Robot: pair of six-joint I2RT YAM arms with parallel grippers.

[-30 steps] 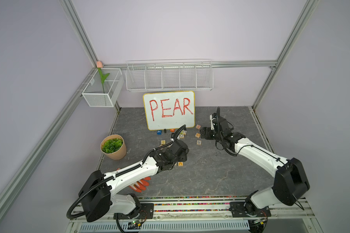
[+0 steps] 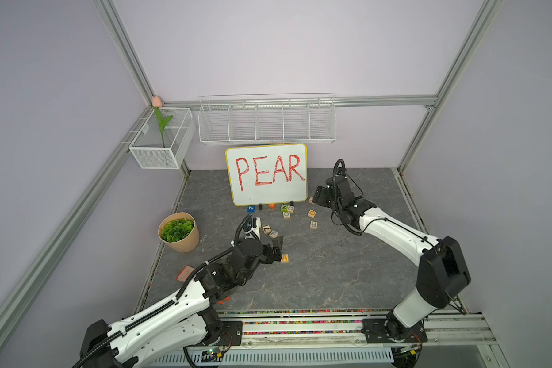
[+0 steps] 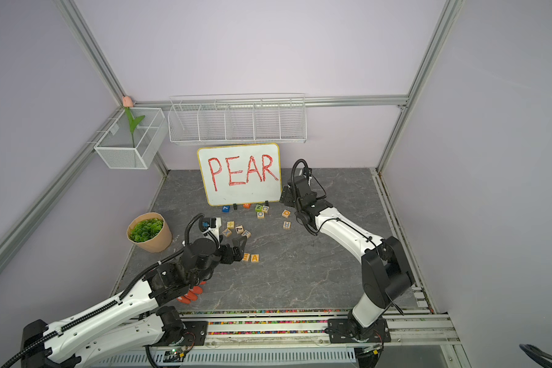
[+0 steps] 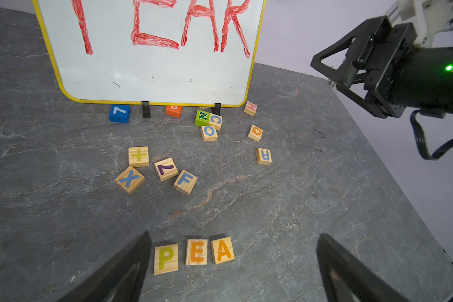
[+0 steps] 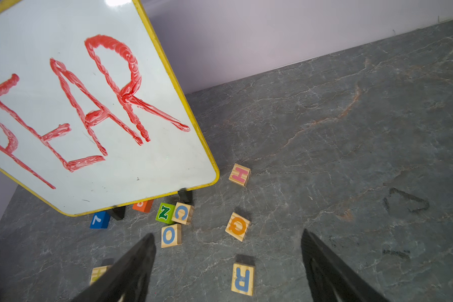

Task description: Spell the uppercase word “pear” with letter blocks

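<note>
In the left wrist view, blocks P (image 4: 165,259), E (image 4: 196,251) and A (image 4: 222,250) form a row in the near middle. An R block lies farther back to the right, also seen below the right gripper in the right wrist view as an R block (image 5: 242,278). A whiteboard (image 2: 266,174) shows PEAR in red. My left gripper is open above the row, with nothing held. My right gripper stands open over the back right of the table, near the board, with nothing between its blurred fingers.
Other letter blocks, such as the X block (image 4: 129,179) and H block (image 5: 239,175), are scattered toward the board. A potted plant (image 2: 178,231) stands at the left, with red gloves (image 3: 190,294) near the front left. The table's right side is otherwise clear.
My left arm has drawn back left and toward the front, uncovering more blocks. My right gripper moved back from a second ago.
</note>
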